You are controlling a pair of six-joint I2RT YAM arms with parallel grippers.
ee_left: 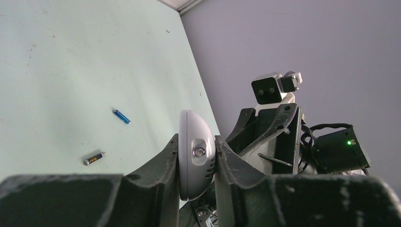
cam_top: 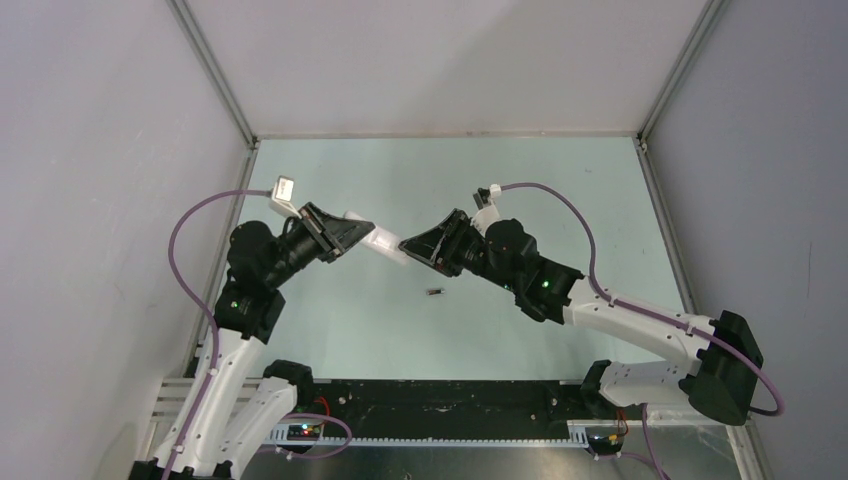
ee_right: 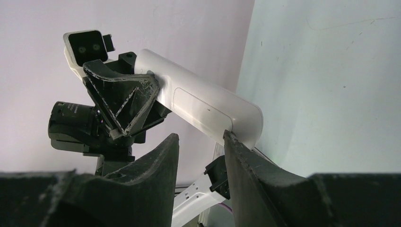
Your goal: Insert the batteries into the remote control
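The white remote control (cam_top: 382, 243) is held in the air by my left gripper, which is shut on it; in the right wrist view its back with the battery cover (ee_right: 202, 109) faces me. My right gripper is open, one fingertip at the cover's end near the remote's free end; whether it touches is hard to tell. Two batteries lie on the table in the left wrist view, a blue one (ee_left: 121, 116) and a dark one (ee_left: 94, 158).
The pale table (cam_top: 450, 340) is otherwise clear around the batteries. Walls border it on the left, back and right, and both arms face each other over its middle.
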